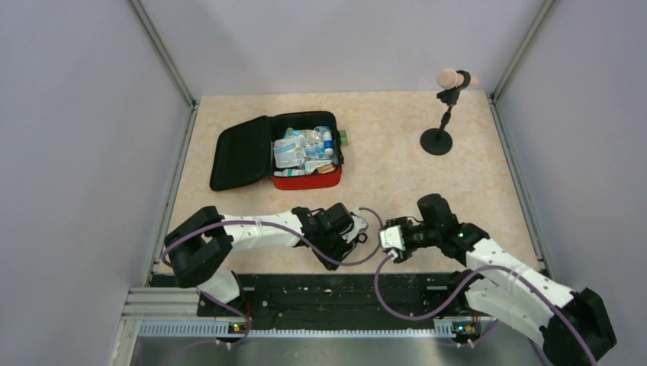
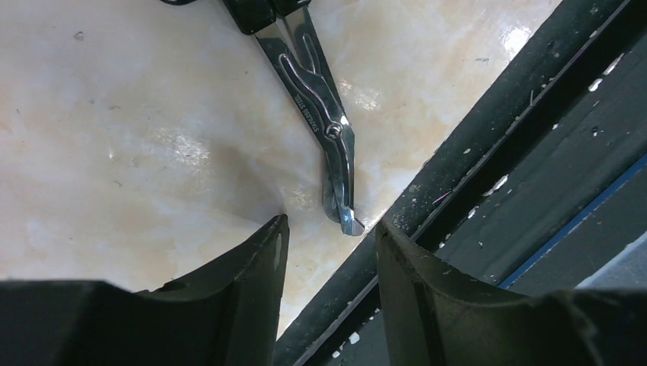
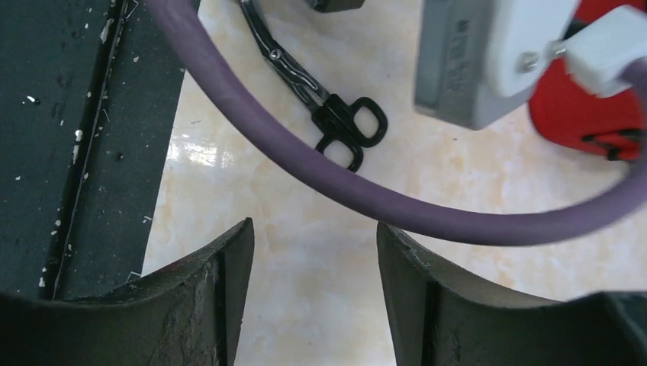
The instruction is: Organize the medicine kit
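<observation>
Metal scissors with black handles (image 3: pixel 336 126) lie on the table by its front edge. Their blades (image 2: pixel 324 114) point down between the open fingers of my left gripper in the left wrist view, with the tip near the gap and no grip on it. From the top, the left gripper mostly covers them, leaving a handle ring (image 1: pixel 362 238) showing. My right gripper is open and empty, to the right of the scissors over bare tabletop. The red medicine kit (image 1: pixel 309 181) stands open at the back, filled with packets and bottles.
The kit's black lid (image 1: pixel 240 156) lies spread to its left. A small green item (image 1: pixel 343 138) sits against the kit's right side. A black stand (image 1: pixel 436 142) rises at the back right. Purple cable (image 3: pixel 427 217) loops across the right wrist view. The table's centre right is free.
</observation>
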